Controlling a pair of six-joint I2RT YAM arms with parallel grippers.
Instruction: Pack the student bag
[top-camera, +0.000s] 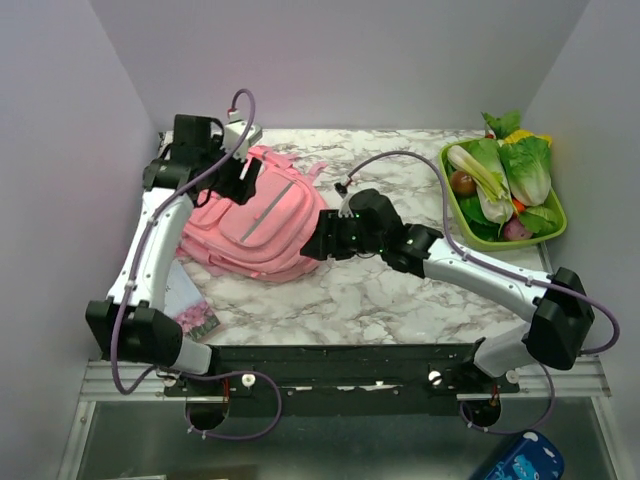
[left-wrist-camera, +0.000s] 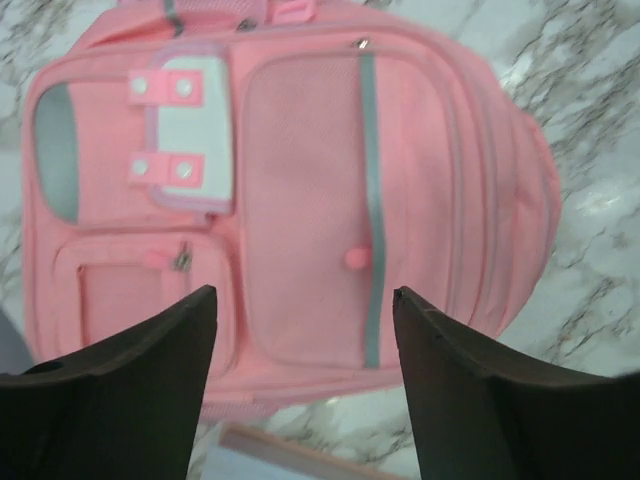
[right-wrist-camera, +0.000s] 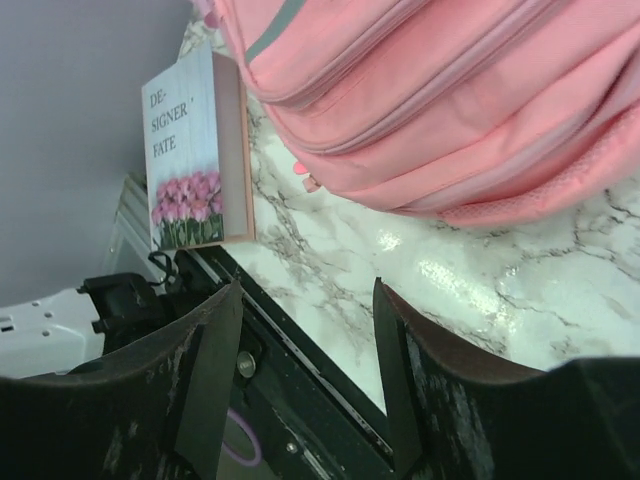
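The pink bag (top-camera: 255, 225) lies on the marble top with its flap down, so its inside is hidden. In the left wrist view its front (left-wrist-camera: 310, 190) shows, with a grey zipper strip and small pockets. My left gripper (top-camera: 240, 185) hovers over the bag with its fingers apart and nothing between them. Beside the bag's right edge is my right gripper (top-camera: 318, 238), open and empty. A book (right-wrist-camera: 188, 155) titled "Designer Fate", with pink tulips on its cover, lies on the left, partly under the left arm in the top view.
A green basket (top-camera: 553, 228) of vegetables stands at the far right. Between bag and basket the marble top (top-camera: 400, 300) is clear. A blue patterned item (top-camera: 528, 460) shows at the bottom edge. Walls close in on both sides.
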